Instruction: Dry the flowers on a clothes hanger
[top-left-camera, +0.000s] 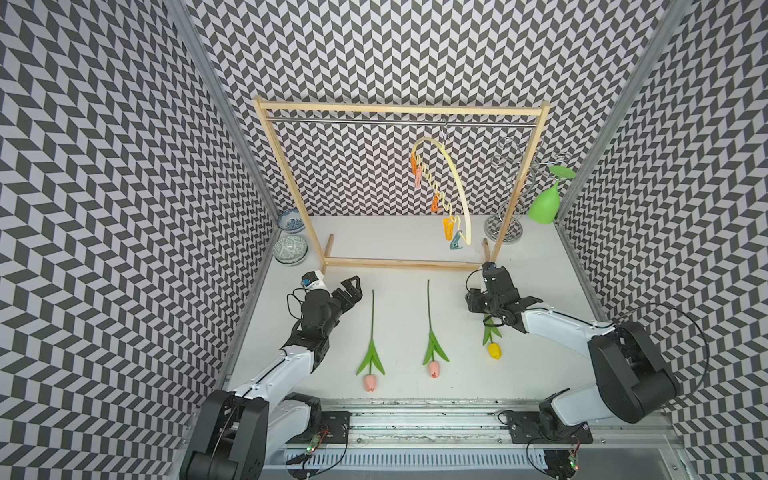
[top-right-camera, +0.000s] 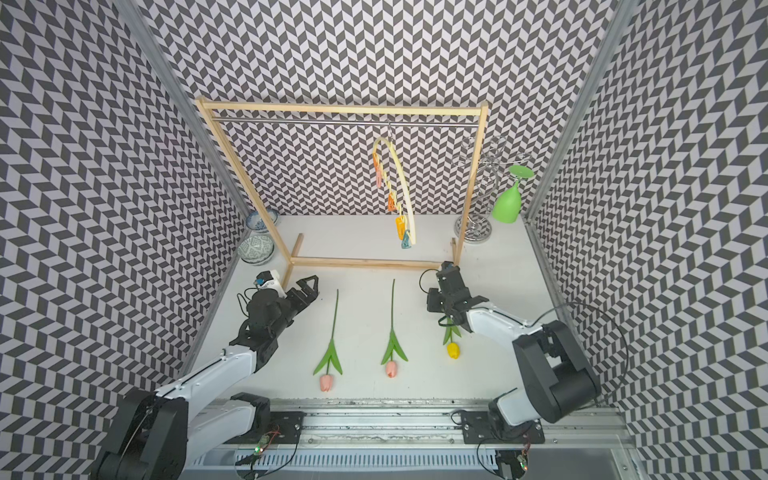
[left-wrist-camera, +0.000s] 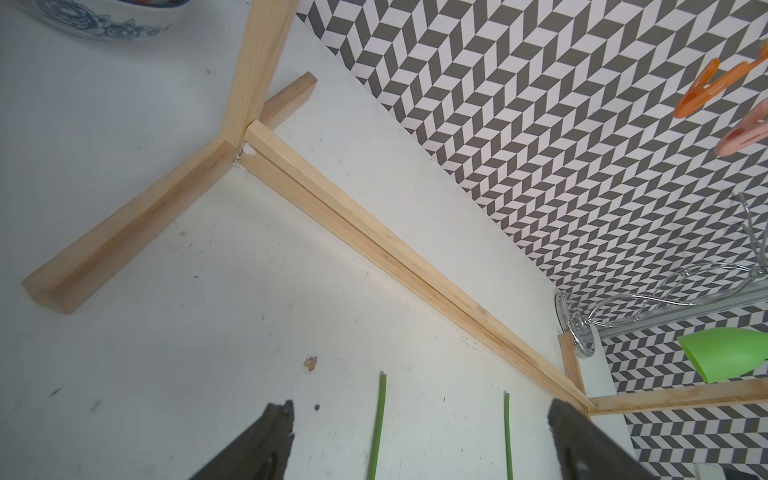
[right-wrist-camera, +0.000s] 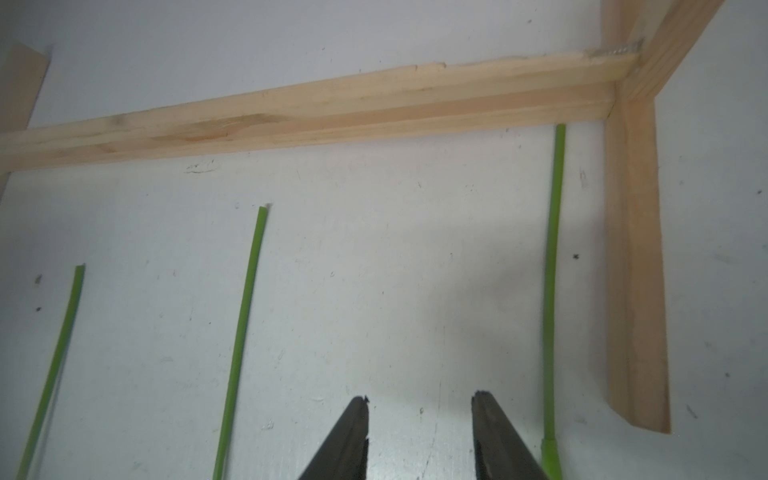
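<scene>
Two pink tulips, the left one (top-left-camera: 370, 382) and the middle one (top-left-camera: 433, 368), lie on the table with their stems pointing towards the rack. A yellow tulip (top-left-camera: 494, 350) lies to the right, partly covered by the right arm; its stem (right-wrist-camera: 549, 304) reaches almost to the rack's base bar. From the rack's rail hangs a yellow hanger (top-left-camera: 456, 177) with several clips, such as an orange one (top-left-camera: 448, 229). My left gripper is open and empty, left of the left stem. Fingers apart and empty, my right gripper is left of the yellow tulip's stem.
The wooden rack (top-left-camera: 400, 263) spans the table's rear half, its feet extending forward. Two bowls, the nearer one patterned (top-left-camera: 289, 249), stand back left. A green goblet-shaped item (top-left-camera: 545, 205) is at the back right on a metal stand (top-right-camera: 473, 229).
</scene>
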